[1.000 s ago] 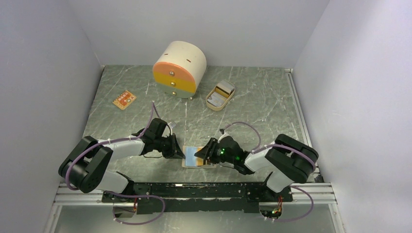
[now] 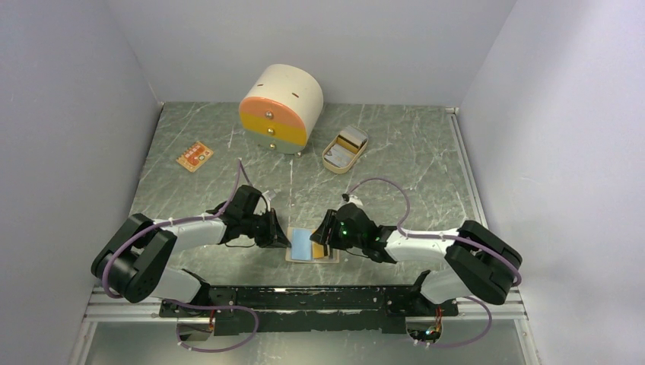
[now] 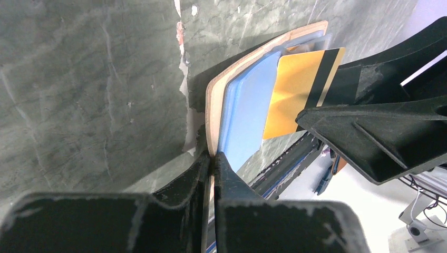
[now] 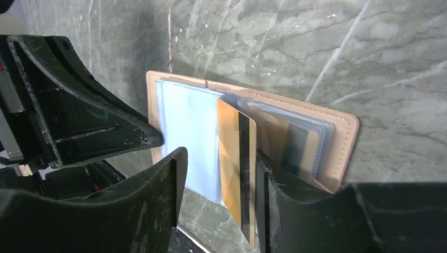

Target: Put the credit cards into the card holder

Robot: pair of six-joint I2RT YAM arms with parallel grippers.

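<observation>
The card holder [image 4: 345,132], tan with clear and blue sleeves, lies open near the table's front edge. My left gripper is shut on its left edge. A yellow card with a dark stripe [image 4: 232,158] stands tilted at the middle of the holder, beside the blue sleeve [image 4: 187,132]. My right gripper is open over the holder, with the card near its right finger; whether they touch is unclear. More cards [image 2: 342,152] lie in a small container at the back.
A rounded cabinet with coloured drawers [image 2: 278,110] stands at the back centre. An orange card-like item [image 2: 195,156] lies at the back left. The middle and right of the table are clear.
The right arm has shifted right and its elbow has moved out toward the front right. The left arm and the holder look nearly unchanged.
</observation>
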